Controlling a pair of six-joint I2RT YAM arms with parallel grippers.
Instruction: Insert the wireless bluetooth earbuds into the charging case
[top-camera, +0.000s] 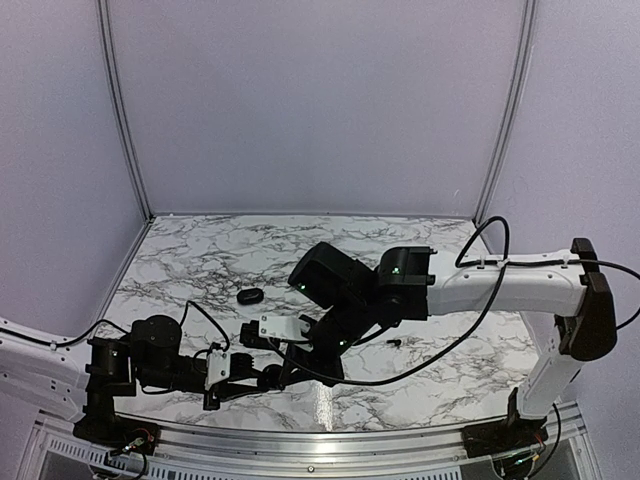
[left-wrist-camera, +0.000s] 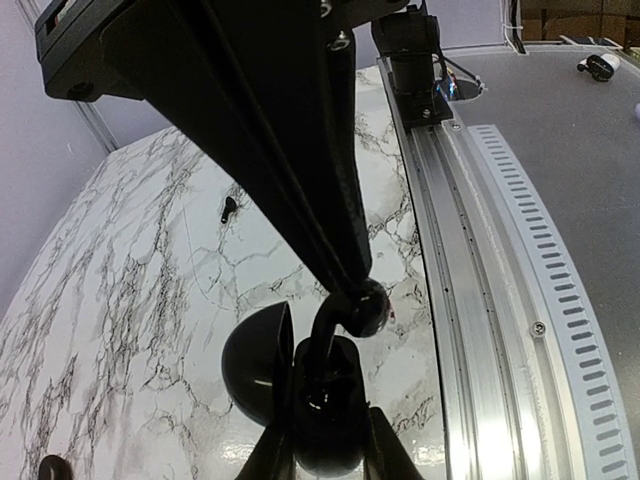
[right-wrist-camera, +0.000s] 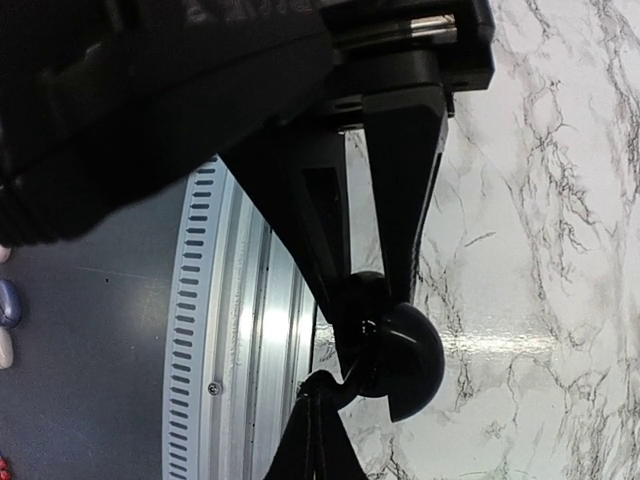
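My left gripper is shut on the black charging case (left-wrist-camera: 325, 430), whose lid (left-wrist-camera: 255, 365) stands open, in the left wrist view. A black earbud (left-wrist-camera: 365, 308) sits at the top of the case, at the tips of my right gripper, which reaches down from above with its fingers closed together; whether it grips the earbud is hidden. In the top view both grippers meet low at the front middle. A second small black earbud (top-camera: 394, 343) lies on the marble table (top-camera: 210, 240), right of them.
A black oval object (top-camera: 250, 296) lies on the table at left middle. The metal front rail (top-camera: 310, 440) runs just below the grippers. Walls enclose the back and sides. The back of the table is clear.
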